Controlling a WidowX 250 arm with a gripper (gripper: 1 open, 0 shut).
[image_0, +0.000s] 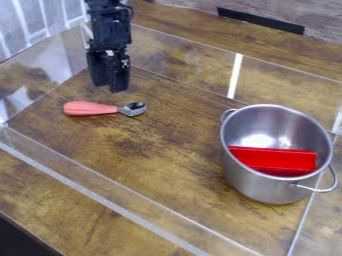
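My gripper (108, 78) hangs open above the wooden table, a little behind a spoon with a pink handle (88, 108) and a metal head (132, 109), which lies flat at the left. Nothing shows between its fingers. At the right stands a steel pot (274, 185) with a red block (274, 158) inside it.
The middle and front of the table (147, 180) are clear. Clear panels or edges run along the left and back, and a dark strip lies at the back edge.
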